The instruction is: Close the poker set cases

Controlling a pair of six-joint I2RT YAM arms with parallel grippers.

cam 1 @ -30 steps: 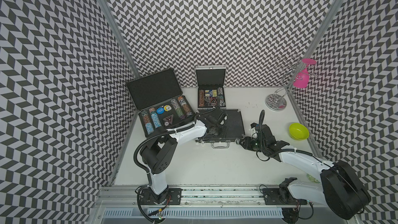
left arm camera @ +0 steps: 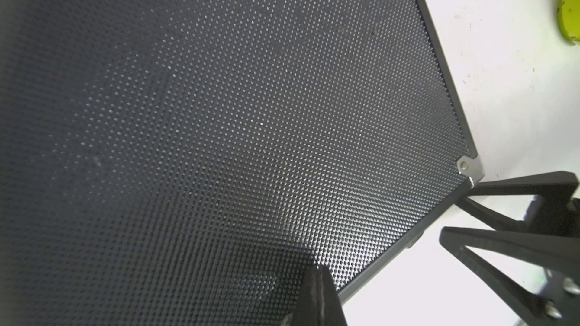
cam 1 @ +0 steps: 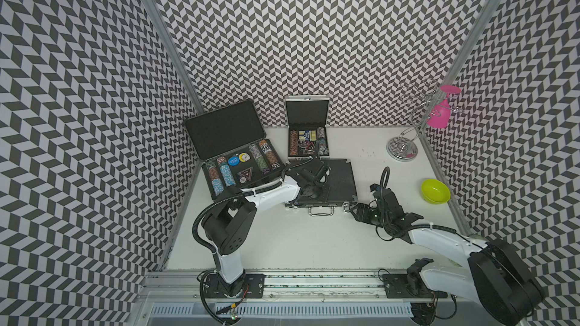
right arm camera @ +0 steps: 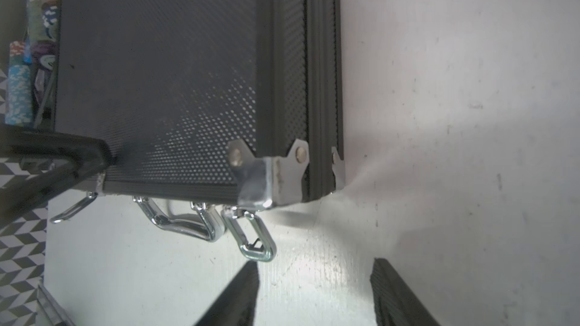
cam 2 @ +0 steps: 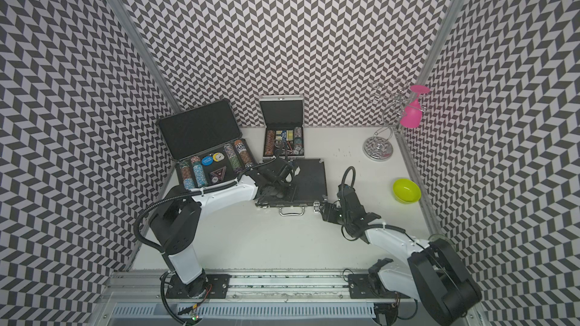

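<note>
The middle black case [cam 1: 341,178] lies with its lid down, handle [right arm camera: 187,226] and latches [right arm camera: 256,235] toward the front. My left gripper is shut, nothing visible between its fingers, over that lid near its front edge. My right gripper stands open beside the case's front right corner, fingers either side below a hanging latch, nothing between them. Two cases stand open with chips showing: a large one [cam 1: 223,126] at the left and a small one [cam 1: 307,111] at the back.
A yellow-green bowl [cam 1: 435,190] stands at the right. A chrome rack with a pink wine glass hanging upside down on it stands at the back right. The front table [cam 1: 326,241] and the area right of the middle case are clear.
My right arm has shifted slightly around the case's front right corner, its wrist changing angle. My left arm is almost unmoved, and the cases look the same.
</note>
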